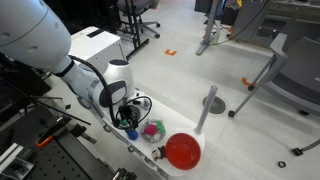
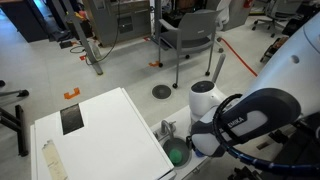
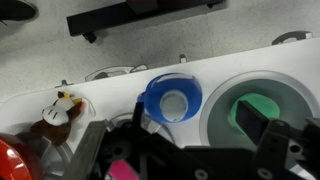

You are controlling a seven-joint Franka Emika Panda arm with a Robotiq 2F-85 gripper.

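Note:
A blue cup-like object (image 3: pixel 173 98) with a pale round centre lies at the edge of the white surface in the wrist view. My gripper is open above this area, its dark fingers (image 3: pixel 268 150) spread apart and nothing between them. In exterior view 1 the gripper (image 1: pixel 127 122) is low over the surface, close beside the blue object (image 1: pixel 132 135). A grey bowl (image 3: pixel 210 122) holding a green item (image 3: pixel 258 110) sits to the right in the wrist view. Seen from exterior view 2, the green item (image 2: pixel 177 157) rests inside that bowl.
A metal bowl with pink and green items (image 1: pixel 153 129) stands close by the blue object. Beyond it is a red bowl (image 1: pixel 183 151). At the wrist view's left lies a brown-and-white toy (image 3: pixel 54 118). A grey post (image 1: pixel 206 108) rises behind the bowls.

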